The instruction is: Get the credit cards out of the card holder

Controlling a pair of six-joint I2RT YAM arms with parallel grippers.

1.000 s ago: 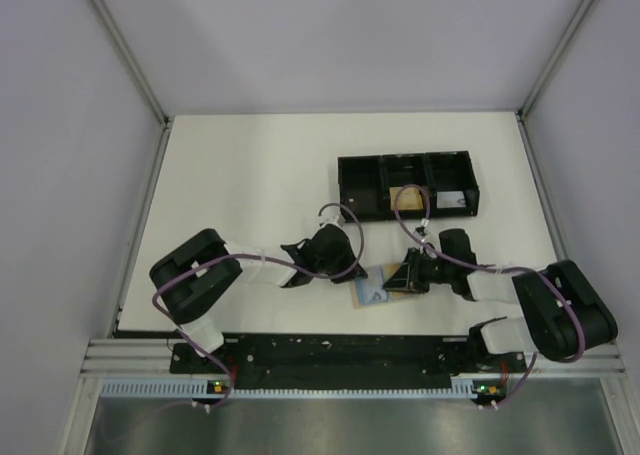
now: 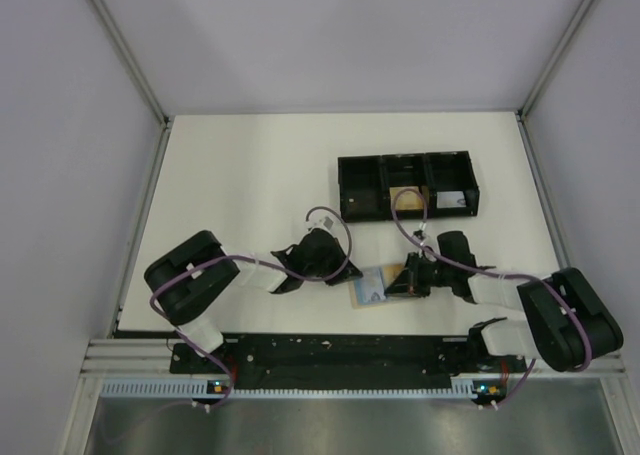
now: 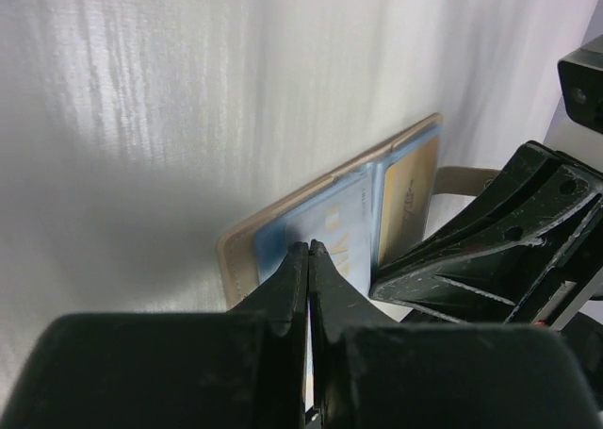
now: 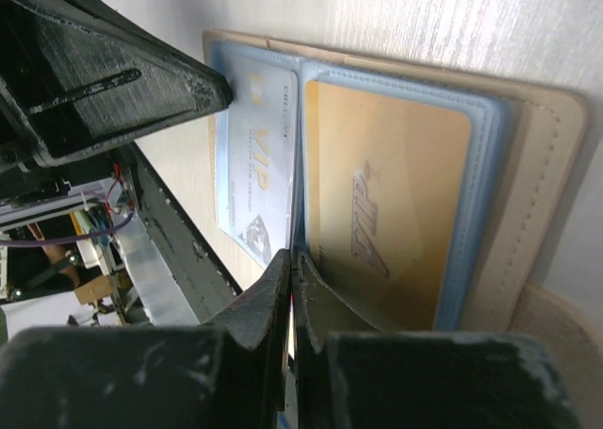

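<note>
The open card holder [image 2: 365, 290] lies flat near the table's front edge, with a white-blue VIP card [image 4: 254, 156] and a gold VIP card [image 4: 382, 193] in its two pockets. My left gripper is shut, tips at the holder's end beside the white card, nothing showing between its fingers. My right gripper is also shut, tips at the divide between the two cards, also with nothing visible between them. The two grippers face each other closely over the holder.
A black three-compartment organizer [image 2: 360, 190] stands behind, holding gold and white cards. The left and back-left of the table [image 2: 240, 165] are clear. The front edge is close below the holder.
My left gripper has shifted slightly left and toward the front edge. The right gripper has barely moved.
</note>
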